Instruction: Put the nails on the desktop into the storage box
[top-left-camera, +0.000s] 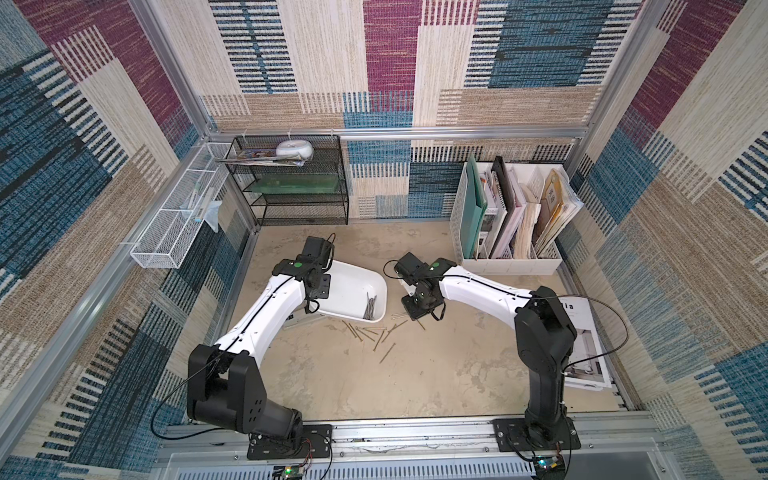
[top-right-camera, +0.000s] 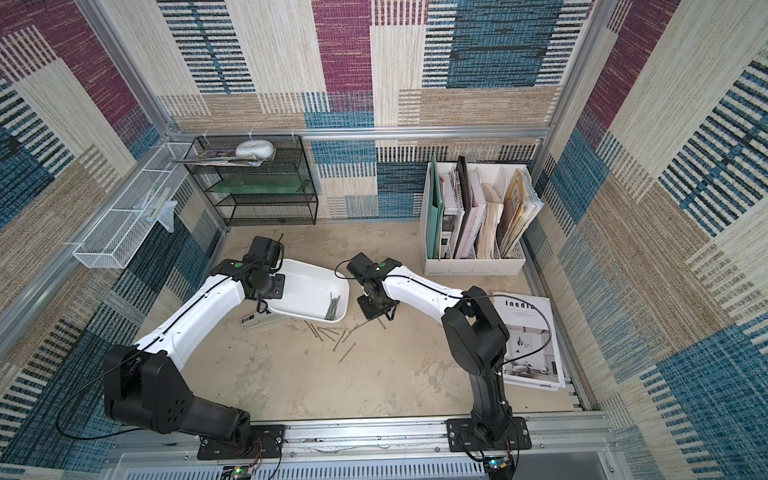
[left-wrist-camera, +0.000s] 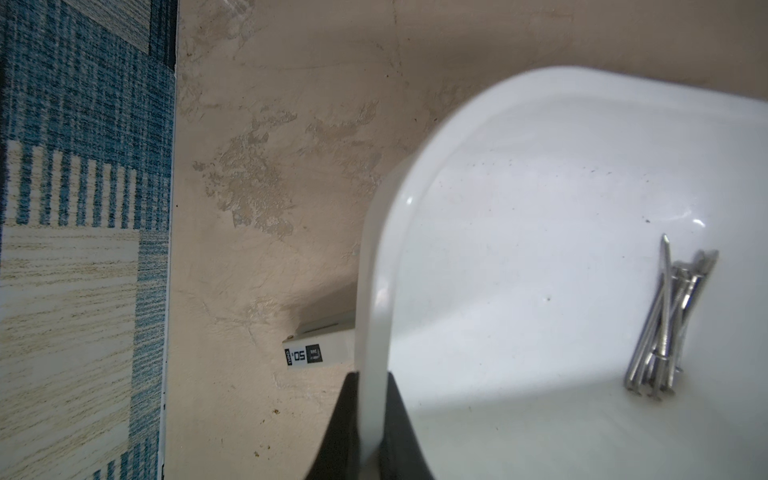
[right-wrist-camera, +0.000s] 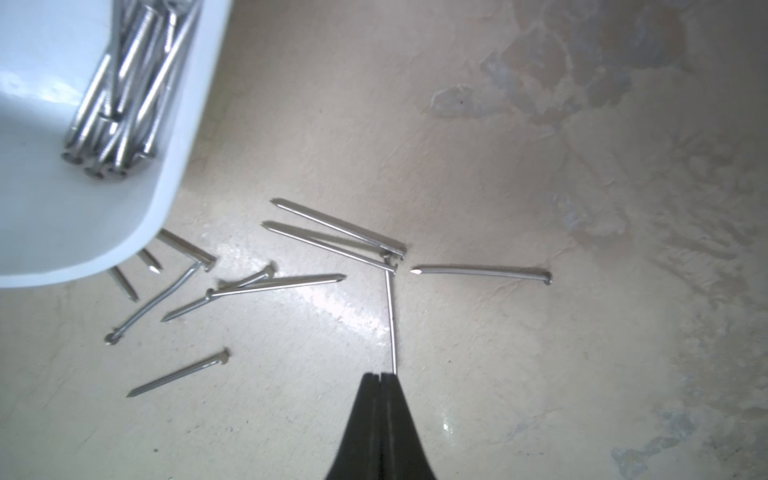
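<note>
The white storage box (top-left-camera: 352, 284) stands mid-desk with a pile of silver nails (left-wrist-camera: 668, 320) inside. My left gripper is shut on the box's left rim, as the left wrist view shows. Several loose nails lie on the desk to the right and front of the box, among them a nail (right-wrist-camera: 480, 272) lying crosswise and another nail (right-wrist-camera: 177, 372) farther apart. My right gripper is shut just over these loose nails, with nothing seen between its fingers; one nail reaches toward its tips.
A small labelled carton (left-wrist-camera: 320, 348) lies beside the box's left end. A black wire rack (top-left-camera: 288, 208) and a white file holder (top-left-camera: 512, 264) stand at the back. Magazines (top-right-camera: 528, 336) lie at the right. The front middle desk is mostly clear.
</note>
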